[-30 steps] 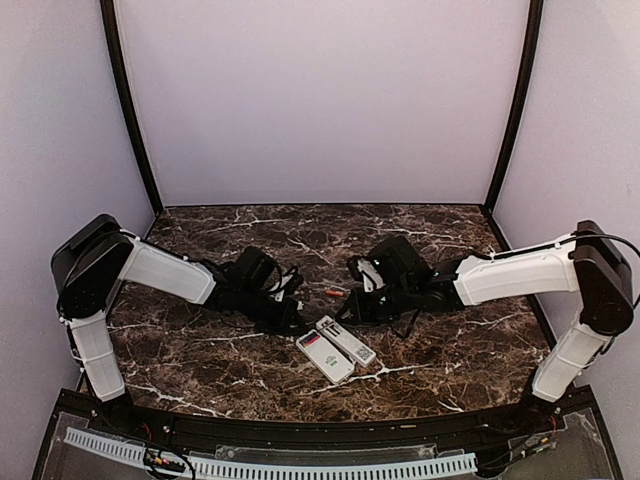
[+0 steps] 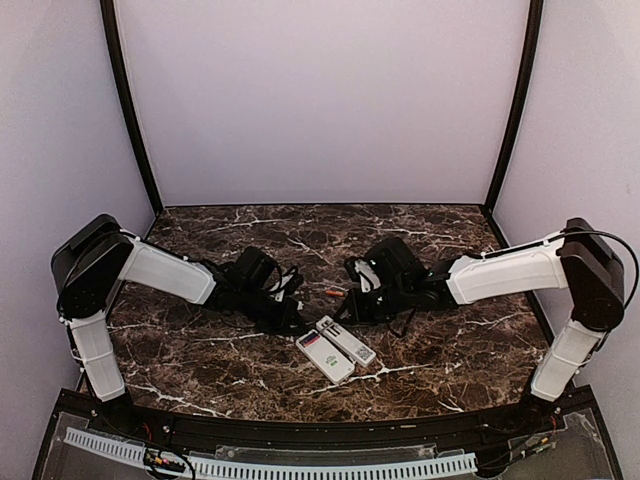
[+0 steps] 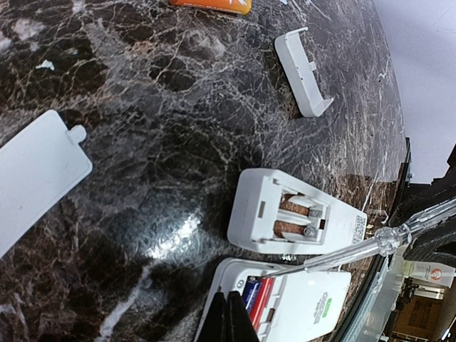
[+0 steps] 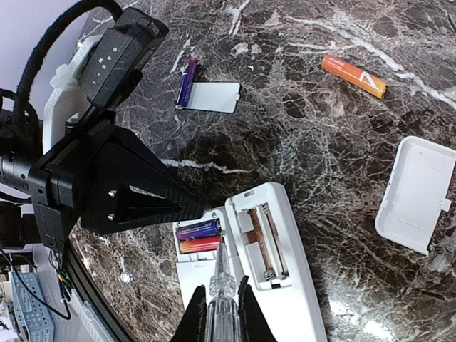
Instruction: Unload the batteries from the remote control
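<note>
In the right wrist view, a white remote [image 4: 203, 267] has a purple battery [image 4: 199, 229] and an orange-red battery [image 4: 200, 245] seated in its open compartment. Touching its side is a second white remote [image 4: 285, 246], its compartment open and without batteries. A clear, thin-tipped tool is gripped by my right gripper; the tip reaches the end of the seated batteries, as the left wrist view of the tool [image 3: 356, 251] also shows. My left gripper is shut at the compartment's outer edge, nothing visible between its fingers.
A loose orange battery [image 4: 354, 76] lies on the marble table. A purple battery [image 4: 187, 83] lies against a small white cover [image 4: 214, 97]. Another white cover [image 4: 417, 192] rests apart from the remotes. Bare table surrounds them.
The right arm has shifted slightly, with its elbow a little further left than about a second ago. Left arm and remotes look unmoved.
</note>
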